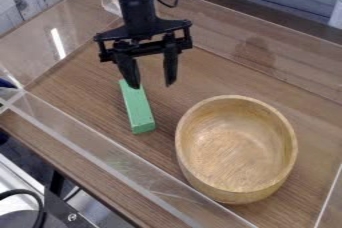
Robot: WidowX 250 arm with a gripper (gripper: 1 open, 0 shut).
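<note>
A green rectangular block (pixel 138 108) lies on the wooden tray floor, left of a round wooden bowl (pixel 235 147). My black gripper (pixel 148 64) hangs above and behind the block, its two fingers apart and pointing down, with nothing visible between them.
The bowl takes up the lower right. The wooden floor (pixel 254 52) is clear at the back right and to the left of the block. Clear plastic edges run along the lower left, and a black cable lies at the bottom left corner.
</note>
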